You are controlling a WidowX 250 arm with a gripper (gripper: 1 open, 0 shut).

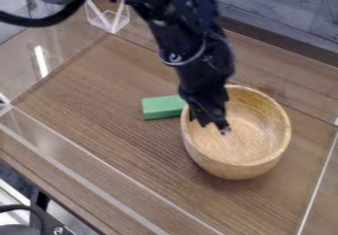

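Note:
A round wooden bowl (251, 150) stands on the wooden table (93, 150) at centre right, empty as far as it shows. My dark gripper (207, 113) hangs over the bowl's back-left rim, blurred, shut with nothing seen between its fingers. A small green block (160, 108) lies on the table just left of the bowl, partly beside the arm.
The arm comes down from the top left. Wooden boards (278, 22) form a raised edge at the back right. A cable (30, 215) lies at the bottom left. The left and front of the table are otherwise clear.

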